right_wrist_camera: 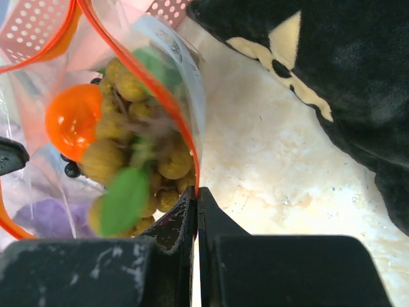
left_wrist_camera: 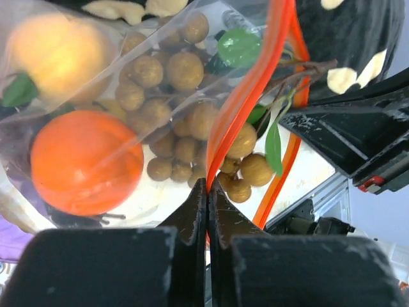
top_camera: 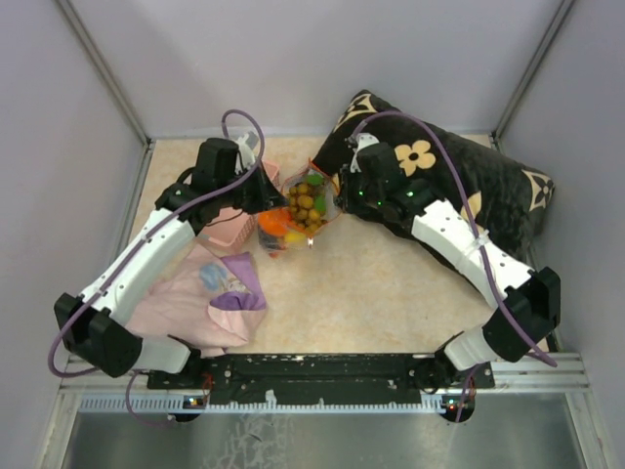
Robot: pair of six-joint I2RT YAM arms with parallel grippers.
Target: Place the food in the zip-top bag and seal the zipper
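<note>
Between my two grippers hangs the clear zip top bag (left_wrist_camera: pixel 61 109), its mouth edged with an orange zipper (left_wrist_camera: pixel 241 114). Inside are an orange fruit (left_wrist_camera: pixel 87 162), round brown fruits (top_camera: pixel 306 203) on a stem, green leaves (right_wrist_camera: pixel 123 199) and, blurred, a yellow fruit (left_wrist_camera: pixel 59 57). My left gripper is shut on one side of the bag's zipper edge. The opposite edge is pinched by my right gripper, also shut. The mouth stands open between them, and some brown fruits and a leaf show at the opening.
A pink basket (top_camera: pixel 229 230) lies behind my left arm. The pink and purple cloth (top_camera: pixel 210 303) is at the left front. A dark flowered cushion (top_camera: pixel 430 151) fills the back right. Bare table (top_camera: pixel 366 293) lies in the middle front.
</note>
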